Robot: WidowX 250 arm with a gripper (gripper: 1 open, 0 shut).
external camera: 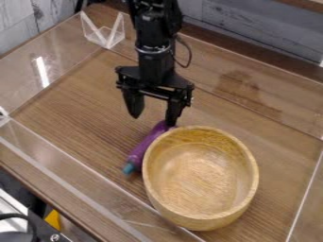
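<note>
My black gripper (155, 95) hangs over the middle of the wooden tray, open, its two fingers spread to either side. Just below it a purple object (146, 147) with a teal tip, perhaps a toy eggplant or similar, lies diagonally on the wood, against the left side of a large yellow bowl (202, 194), which partly hides it.
The wooden tray floor (70, 113) is clear to the left and at the back right. Raised walls border it at the back and sides. A dark cable shows at the lower left, outside the tray.
</note>
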